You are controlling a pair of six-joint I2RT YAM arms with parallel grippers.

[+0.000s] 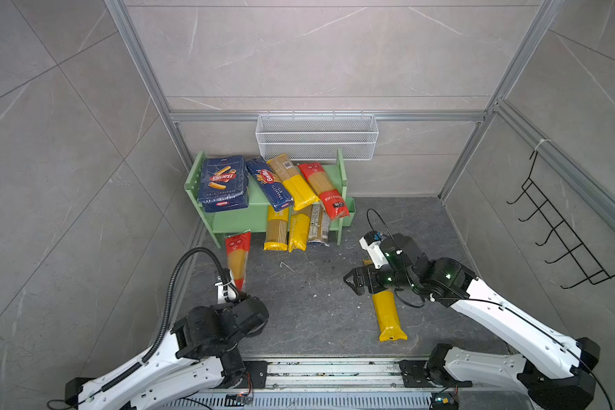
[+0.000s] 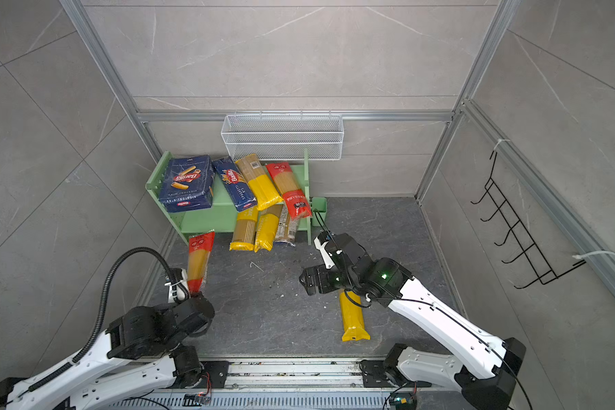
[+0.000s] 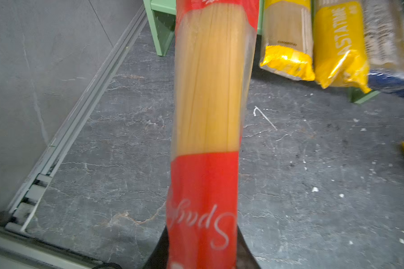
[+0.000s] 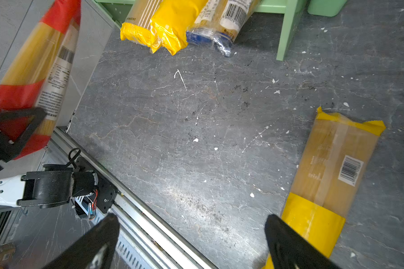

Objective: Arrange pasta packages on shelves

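Observation:
My left gripper is shut on a red spaghetti package [image 3: 206, 89], held raised at the lower left of the floor. My right gripper stands open above a yellow pasta package [image 4: 327, 165] lying on the floor at right, nothing between its fingers. The green shelf unit [image 1: 239, 220] carries a blue box [image 1: 222, 184], a blue package [image 1: 270, 183], a yellow package [image 1: 294, 181] and a red package [image 1: 324, 190] on top; below, yellow packages [image 1: 276, 229] and a clear-ended package [image 1: 319, 225] stick out of the lower level.
A white wire basket [image 1: 316, 136] hangs on the back wall above the shelf. A black hook rack [image 1: 560, 232] hangs on the right wall. A green bin [image 2: 319, 205] sits at the shelf's right side. The floor's middle is clear.

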